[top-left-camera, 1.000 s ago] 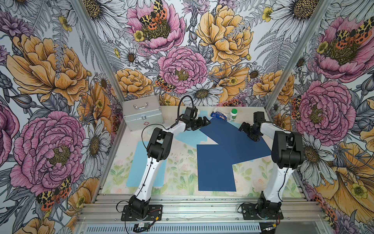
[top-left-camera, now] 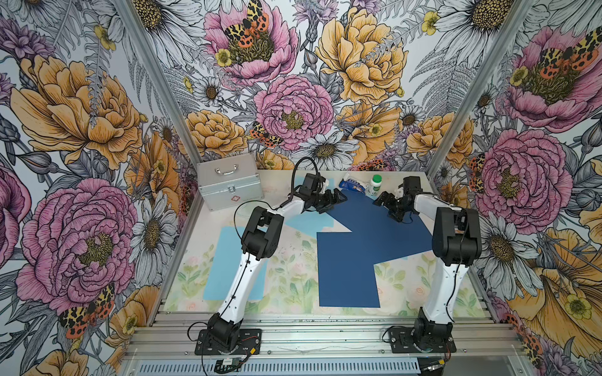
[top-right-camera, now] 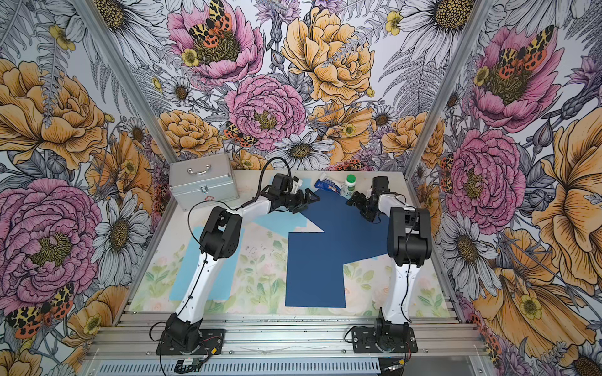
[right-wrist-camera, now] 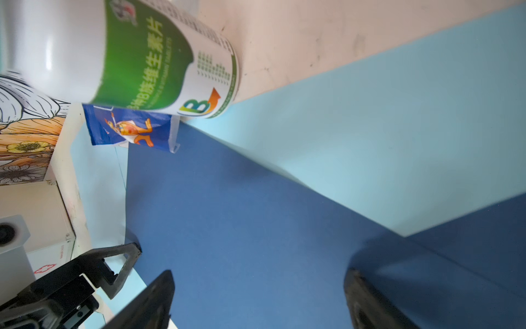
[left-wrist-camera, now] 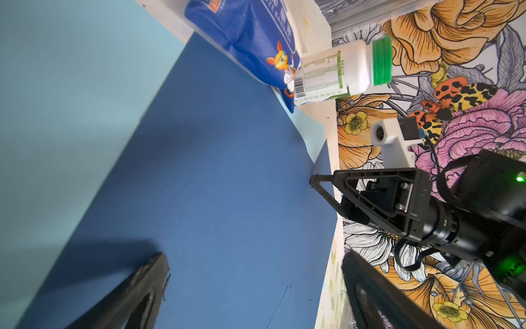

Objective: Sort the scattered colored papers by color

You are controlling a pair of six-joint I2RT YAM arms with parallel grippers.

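Observation:
Dark blue papers (top-left-camera: 363, 238) overlap across the middle and right of the table. Light blue papers lie at the front left (top-left-camera: 219, 263) and farther back near the center (top-left-camera: 311, 224). Another light blue paper (right-wrist-camera: 394, 126) shows in the right wrist view, partly covered by dark blue papers. My left gripper (top-left-camera: 339, 196) is open over the back left corner of one dark blue paper. Across the same paper, my right gripper (top-left-camera: 381, 200) stands open at its back edge. Neither has anything visibly gripped between its fingers; where the tips touch the paper is hard to tell.
A blue snack packet (top-left-camera: 353, 185) and a white bottle with green cap (top-left-camera: 375, 182) stand between the grippers at the back edge, the bottle close to the right one. A silver case (top-left-camera: 230, 185) sits at the back left. Bare tabletop (top-left-camera: 288, 275) shows at front center.
Both grippers have come closer together: the left moved rightward, the right moved leftward and back. The rightmost dark blue paper's right corner is now hidden behind my right arm.

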